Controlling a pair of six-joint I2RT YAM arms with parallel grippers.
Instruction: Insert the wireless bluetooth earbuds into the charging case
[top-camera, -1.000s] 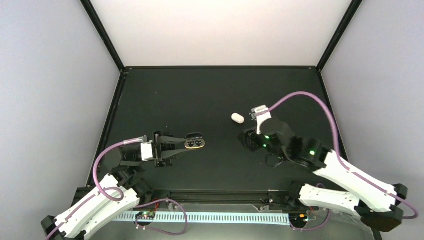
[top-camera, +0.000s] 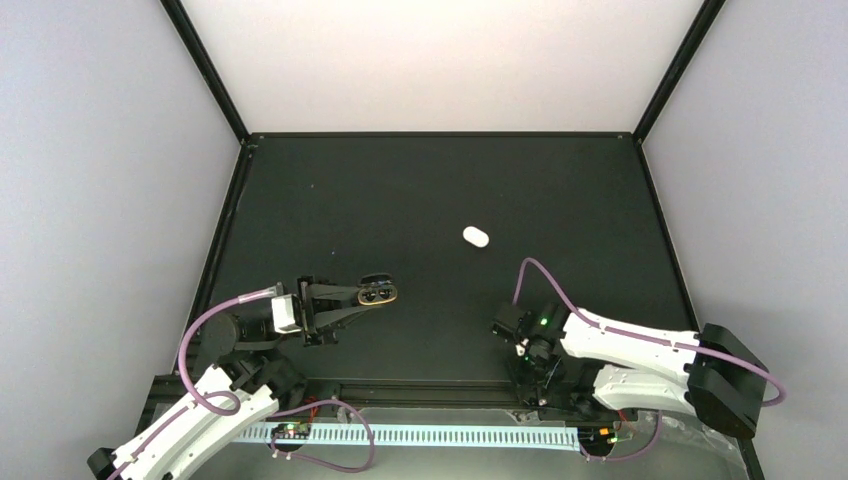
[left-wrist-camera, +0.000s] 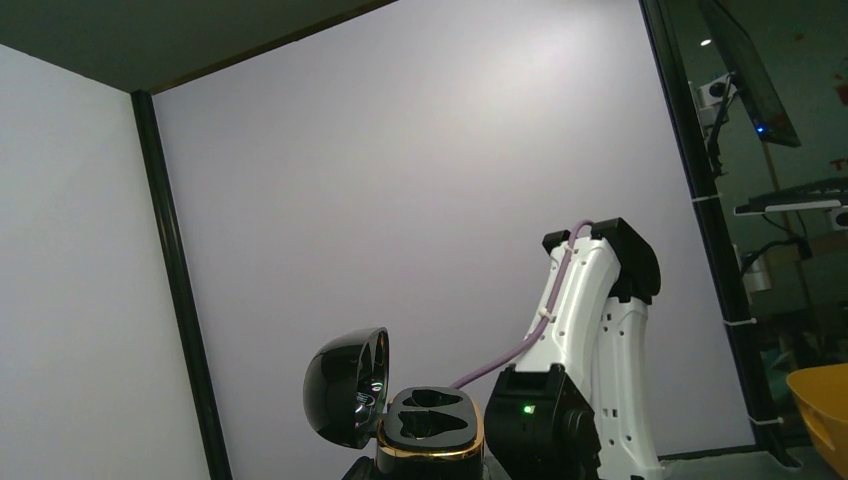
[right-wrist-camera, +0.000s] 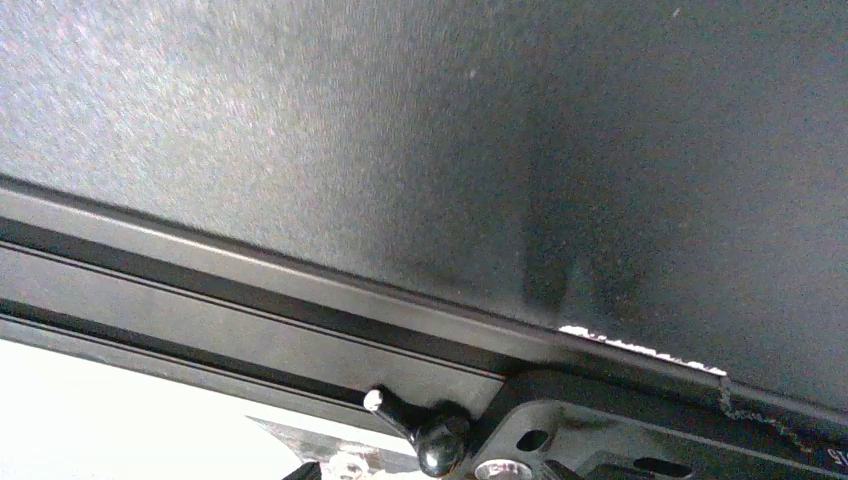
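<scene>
My left gripper (top-camera: 362, 296) is shut on the black, gold-rimmed charging case (top-camera: 378, 297), holding it above the table. In the left wrist view the case (left-wrist-camera: 432, 420) has its lid (left-wrist-camera: 345, 388) swung open and two dark wells facing up; no earbud shows in them. A small white rounded object (top-camera: 476, 236) lies by itself near the table's middle; whether it is another case cannot be made out. The right gripper (top-camera: 532, 372) is low by the front edge, well away from both. In its wrist view, dark tips show apart at the bottom border, nothing between them. No loose earbuds are visible.
Black table (top-camera: 420, 180) is clear at the back and middle except for the small white object. A front rail (top-camera: 440, 394) runs beneath the right gripper, with a white slotted strip (top-camera: 430, 435) beyond it. Walls enclose the sides and back; purple cables loop over both arms.
The right arm has pulled back from near the white object to the front edge, folding toward its base. My left gripper shifted slightly left with the case.
</scene>
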